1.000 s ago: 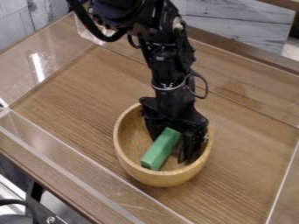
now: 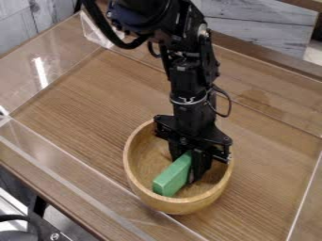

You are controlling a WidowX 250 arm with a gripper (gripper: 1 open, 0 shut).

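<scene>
A tan wooden bowl (image 2: pixel 151 188) sits on the wooden table near the front middle. In it lies a green block (image 2: pixel 171 178), tilted lengthwise. The black gripper (image 2: pixel 189 153) reaches down into the bowl over the block's upper part, its lower end hiding that part. Whether its fingers are shut on the block cannot be told.
The wooden table (image 2: pixel 75 113) is clear to the left and right of the bowl. A pale panel runs along the back, and black cables lie at the lower left edge.
The gripper has shifted slightly to the right and down over the bowl, and the green block has moved slightly with it toward the front.
</scene>
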